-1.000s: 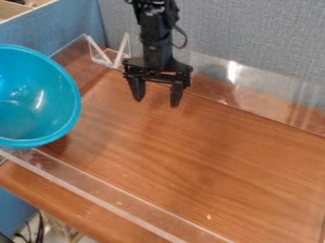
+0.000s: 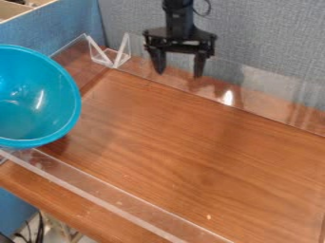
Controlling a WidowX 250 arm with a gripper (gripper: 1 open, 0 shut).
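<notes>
My black gripper [image 2: 180,61] is raised at the back centre of the camera view, open, its two dark fingers apart with nothing seen between them. It hangs near the clear back rail, in front of the grey padded wall. A large blue bowl [image 2: 32,90] sits at the left edge, apart from the gripper.
The wooden table [image 2: 191,171] is bare through the middle and right. Clear plastic rails run along its back and front-left sides. A white bracket [image 2: 109,59] stands at the back left corner. Cables [image 2: 38,228] show at the bottom left.
My gripper has moved back and up, away from the table's middle and slightly to the right. The bowl has not moved.
</notes>
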